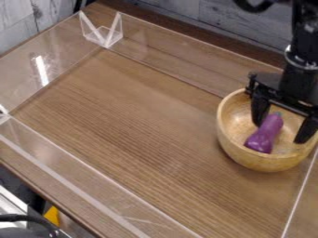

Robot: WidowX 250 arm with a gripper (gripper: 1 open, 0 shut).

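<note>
A yellow-tan bowl [248, 158] sits on the wooden table at the right, with a purple elongated object [261, 137] lying inside it. My gripper [278, 110] is over the back right of the bowl, its dark fingers reaching down to the rim area. It stands open, with the purple object below and between or just in front of the fingers; contact cannot be told.
A clear plastic V-shaped piece [102, 30] stands at the back left. The wide middle and left of the wooden table [118, 121] are clear. A light grey wall runs along the back.
</note>
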